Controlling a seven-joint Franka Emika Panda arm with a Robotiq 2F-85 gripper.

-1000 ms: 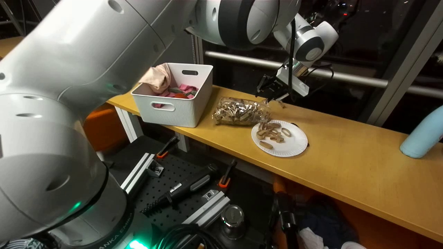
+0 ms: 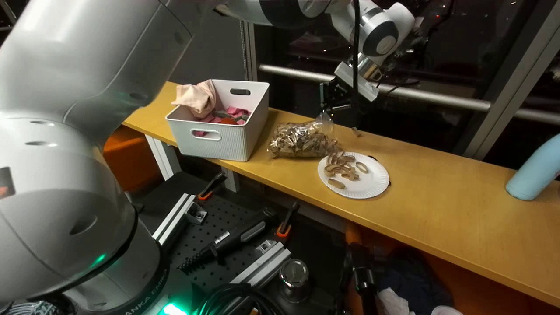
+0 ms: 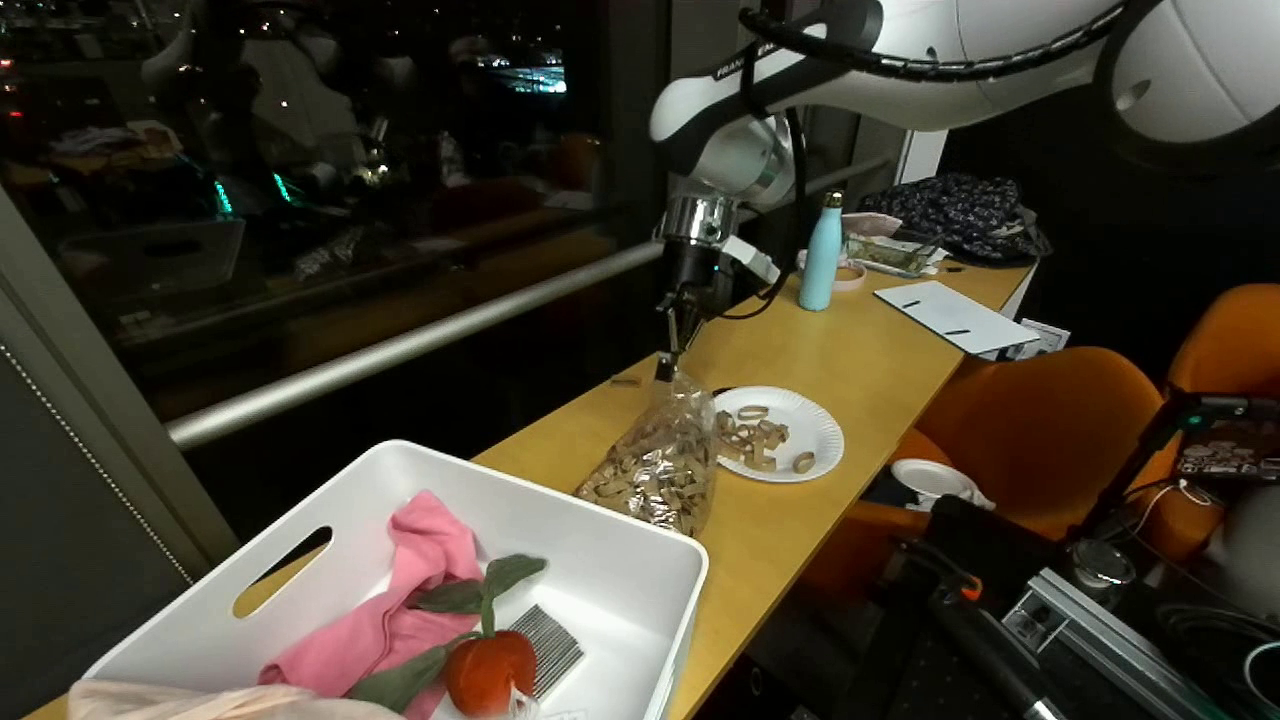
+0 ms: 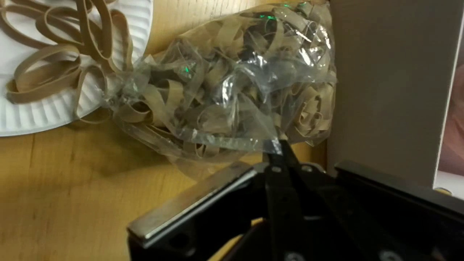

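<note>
A clear plastic bag (image 2: 302, 141) full of tan rubber bands rests on the wooden table, its near-window edge drawn up to a peak. My gripper is shut on a fold of the bag's thin film, which stretches from the fingertips in the wrist view. From exterior view 2, the gripper (image 3: 667, 364) points down above the bag (image 3: 660, 474). A white paper plate (image 2: 373, 184) touches or nearly touches the bag's end and carries loose rubber bands (image 2: 342, 167). In the wrist view some bands (image 4: 48, 74) lie close to the bag's end.
A white bin (image 2: 220, 141) with pink cloth and a small orange object stands left of the bag in exterior view 1. The wall of the bin (image 4: 387, 87) is close beside the bag. A blue bottle (image 3: 822, 258) stands farther along. Window glass and a rail (image 3: 420, 348) run behind.
My gripper has risen and moved a little left in exterior view 1. The bag's film is now pulled upward to a peak, where it lay low before.
</note>
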